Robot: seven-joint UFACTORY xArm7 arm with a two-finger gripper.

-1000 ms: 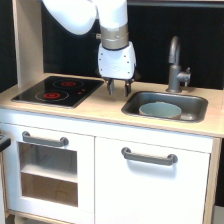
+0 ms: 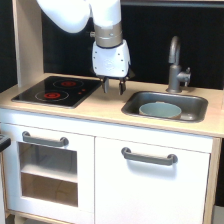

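Observation:
My gripper (image 2: 114,88) hangs over the wooden counter, between the stove and the sink. Its two dark fingers stand apart, and nothing shows between them. In the sink (image 2: 191,101) at the right lies a round pale greenish dish (image 2: 160,110), well to the right of the gripper.
A black stovetop (image 2: 45,91) with red burner rings is set into the left of the counter. A dark faucet (image 2: 176,68) rises behind the sink. Below, a white cabinet door (image 2: 150,190) is shut and an oven door (image 2: 48,166) has a window. The counter (image 2: 98,108) between stove and sink is bare.
The arm and gripper have shifted slightly to the left. The dish in the sink, the stove and the cabinet doors look unchanged.

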